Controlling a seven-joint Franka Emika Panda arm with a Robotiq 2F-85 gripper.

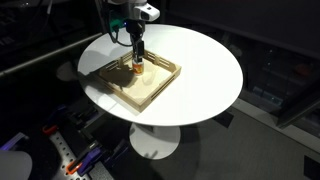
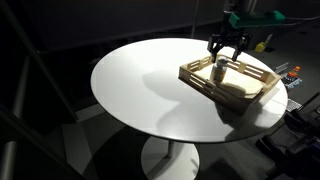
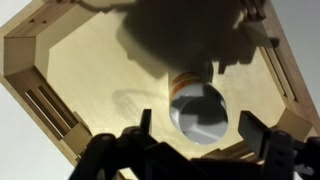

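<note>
A small round container [image 3: 199, 112] with a pale top and an orange label stands inside a shallow wooden tray [image 1: 156, 95]. In the wrist view its pale top sits between my fingertips, with a gap on either side. My gripper is open, its dark fingers [image 3: 252, 128] apart. From outside, the gripper [image 1: 138, 56] points down right over the container [image 1: 139, 68], whose orange label shows below it. The second exterior view has the container [image 2: 218, 72] upright in the tray near one side, partly overlapped by the arm.
The tray rests on a round white table [image 1: 205, 85], with bare tabletop to its right. Its slatted walls [image 2: 235, 100] rise round the container. Apart from the container, the tray floor [image 3: 100, 75] looks bare.
</note>
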